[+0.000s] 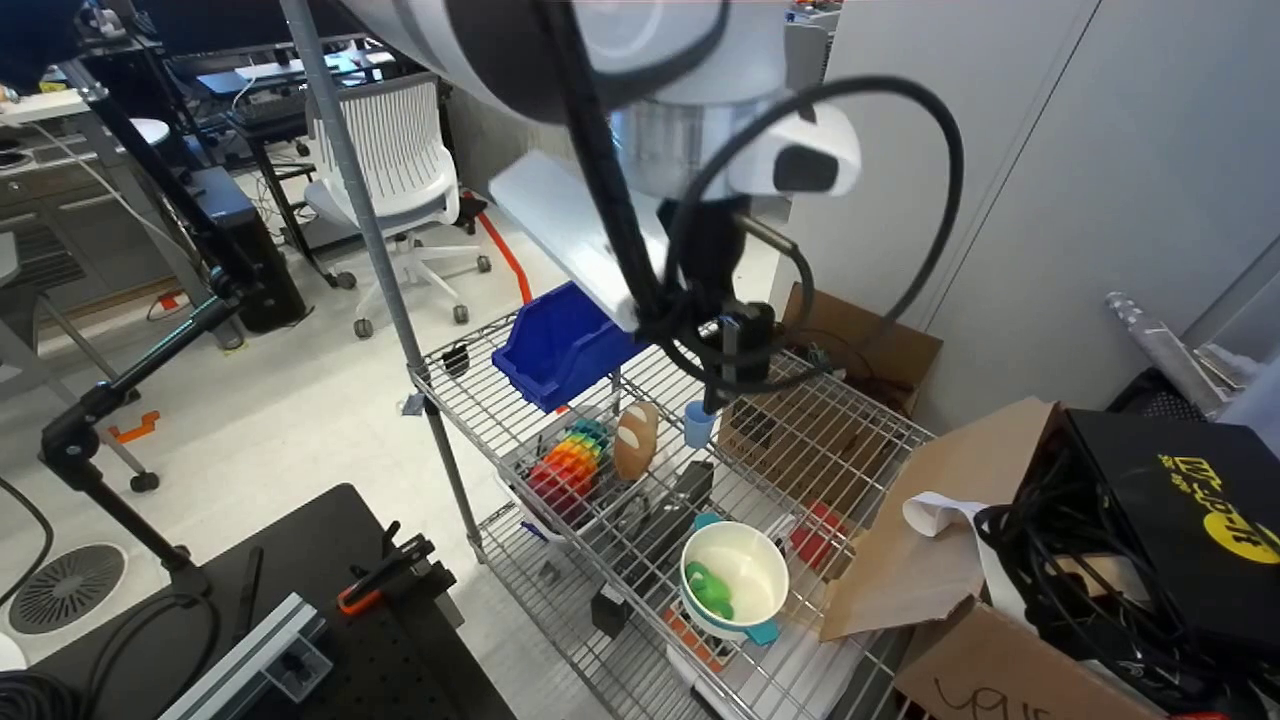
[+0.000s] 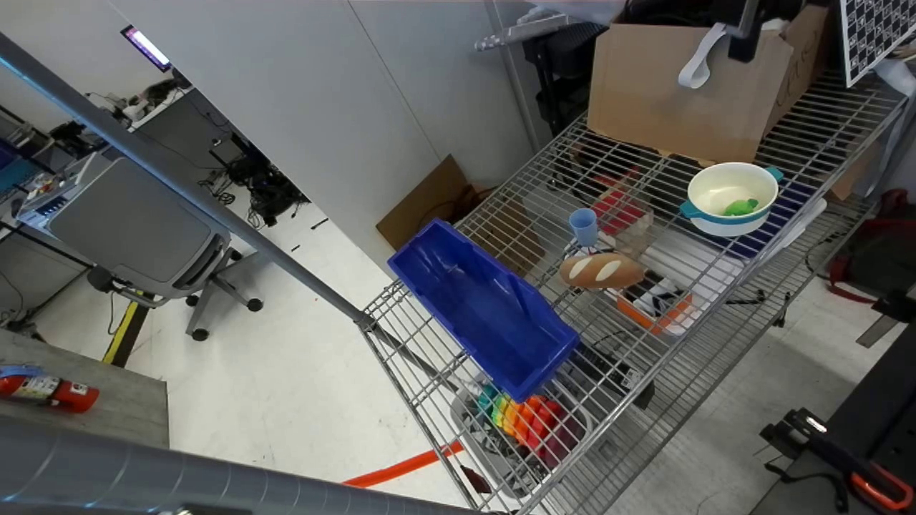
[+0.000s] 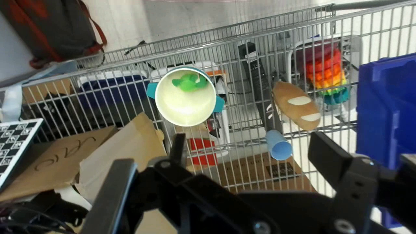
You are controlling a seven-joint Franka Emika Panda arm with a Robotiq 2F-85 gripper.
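Observation:
My gripper is open in the wrist view, its two black fingers (image 3: 325, 154) far apart with nothing held. It hangs above the wire shelf. Between and beyond the fingertips stands a small light blue cup (image 3: 279, 145). Close by that cup lies a brown bread loaf (image 3: 296, 105) with pale slashes. A cream pot (image 3: 185, 107) with teal handles contains a green toy (image 3: 189, 82). At the shelf's far end rests an empty blue bin (image 2: 489, 309), partly cut off in the wrist view. In exterior view 1 the arm and its cable cover part of the bin.
Open cardboard boxes (image 1: 942, 516) with cables crowd one end of the shelf. A rainbow-coloured item (image 3: 326, 74) shows through the wires, below the shelf surface. Bare wire (image 2: 653, 360) runs along the front edge. A metal post (image 1: 372, 228) rises at the bin's corner.

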